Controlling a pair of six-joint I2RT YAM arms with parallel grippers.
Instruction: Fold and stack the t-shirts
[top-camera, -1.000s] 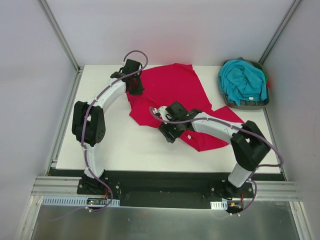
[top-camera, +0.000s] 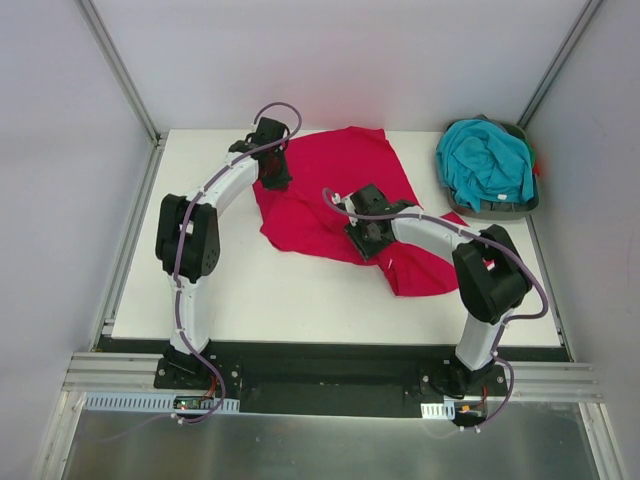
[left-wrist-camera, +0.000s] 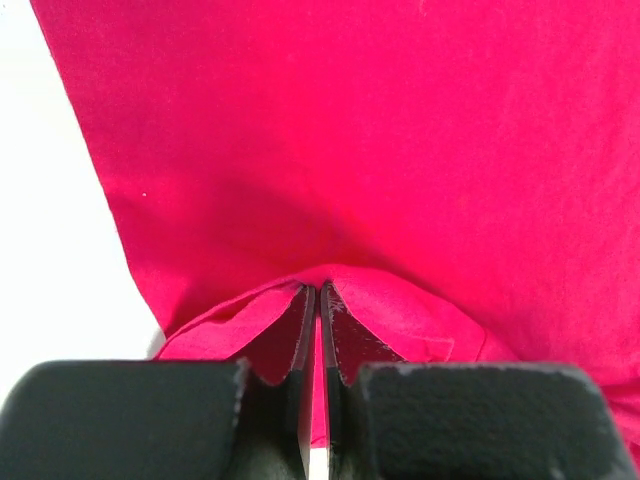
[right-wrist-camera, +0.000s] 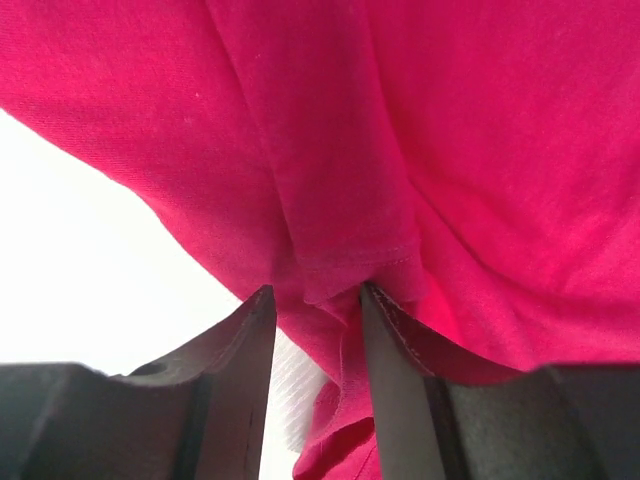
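A red t-shirt (top-camera: 350, 165) lies spread over the back and middle of the table, its near part rumpled. In the left wrist view, my left gripper is shut on a raised fold of the red cloth, which peaks at its fingertips. From above, that left gripper (top-camera: 281, 184) sits over the shirt's left side. My right gripper is part open, its fingers apart with a bunched red fold (right-wrist-camera: 345, 215) in front of and between them. In the top view, the right gripper (top-camera: 364, 254) is at the shirt's near edge.
A dark basket (top-camera: 492, 210) at the back right holds teal cloth (top-camera: 487, 160). Bare white table (top-camera: 270, 305) shows along the front and left. Walls (top-camera: 320, 60) close in the sides and back.
My right gripper has moved right and slightly back along the shirt's near edge, where the cloth is now more bunched. The left gripper has shifted only slightly to the right.
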